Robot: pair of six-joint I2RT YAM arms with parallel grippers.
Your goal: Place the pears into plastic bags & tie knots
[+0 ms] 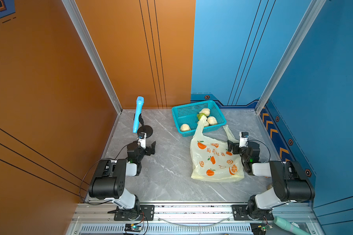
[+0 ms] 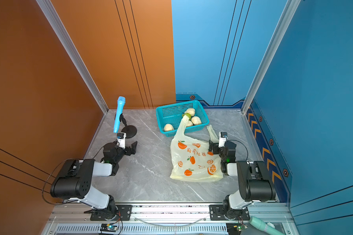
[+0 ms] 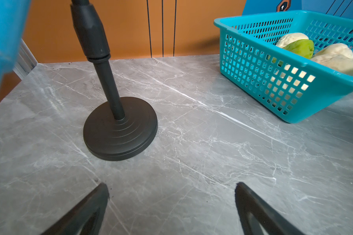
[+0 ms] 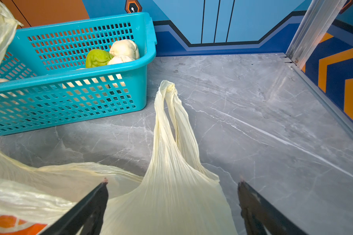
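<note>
A pale yellow plastic bag printed with oranges (image 1: pixel 215 160) stands at centre right, both handles upright, the left one in front of the teal basket (image 1: pixel 178 115). In the basket are several cream round items (image 2: pixel 196 119) and a green pear-like one (image 4: pixel 98 58). My left gripper stands open and empty over bare table, left of the bag. My right gripper is open above the bag's right side, near the right handle, holding nothing.
A blue microphone (image 1: pixel 138 109) on a black stand (image 3: pixel 119 133) stands at the back left, close beyond my left gripper. The table's centre left and the back right corner are clear.
</note>
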